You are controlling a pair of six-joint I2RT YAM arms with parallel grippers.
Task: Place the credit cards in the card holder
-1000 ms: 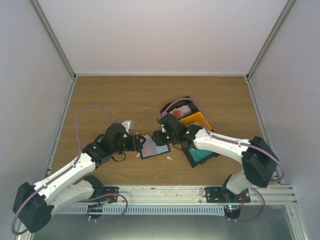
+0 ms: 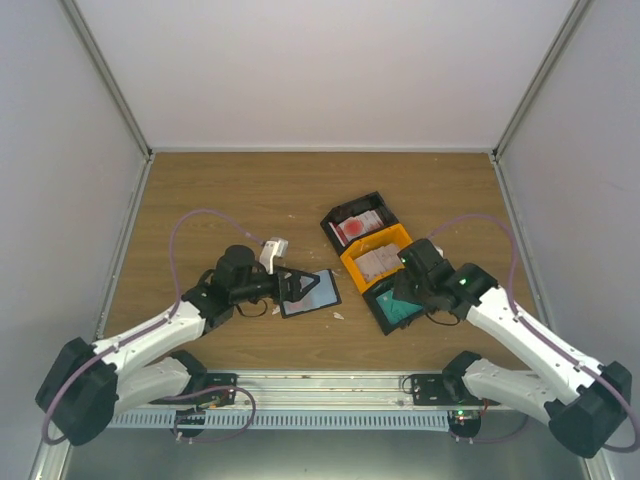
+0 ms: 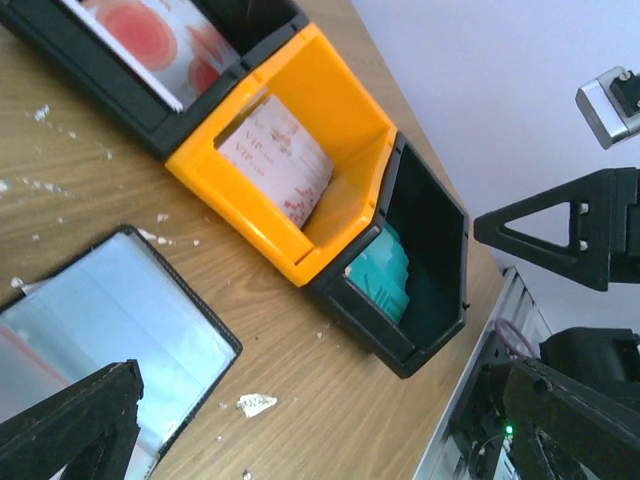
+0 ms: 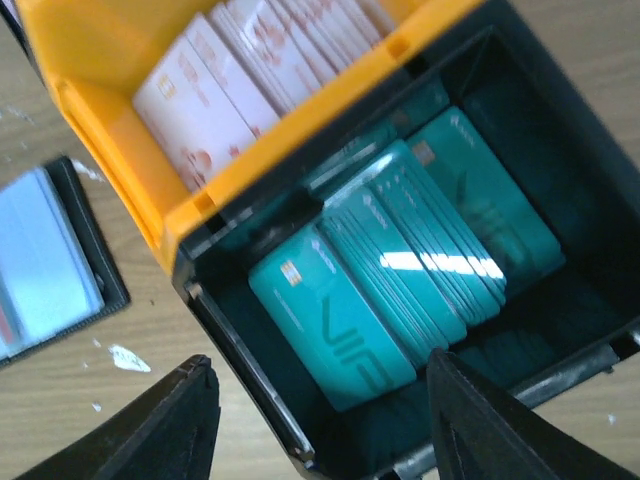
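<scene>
The card holder (image 2: pixel 322 294), a flat book with pale clear pockets and a dark edge, lies open on the table. In the left wrist view its pockets (image 3: pixel 105 320) fill the lower left. My left gripper (image 2: pixel 304 285) is above it, fingers wide apart and empty. Teal cards (image 4: pixel 350 310) lie stacked in the near black bin, white-pink cards (image 4: pixel 205 100) in the yellow bin, red-white cards (image 2: pixel 354 227) in the far black bin. Over the teal cards hangs my right gripper, its fingers apart with nothing between them.
Three bins stand joined in a diagonal row: far black bin (image 3: pixel 85 65), yellow bin (image 3: pixel 235 195), near black bin (image 3: pixel 375 345). A small white scrap (image 3: pixel 256 404) lies between holder and bins. The back and left of the table are clear.
My right arm has swung right, from beside the holder, past the yellow bin, to the near black bin with teal cards. My left gripper has shifted slightly right over the holder.
</scene>
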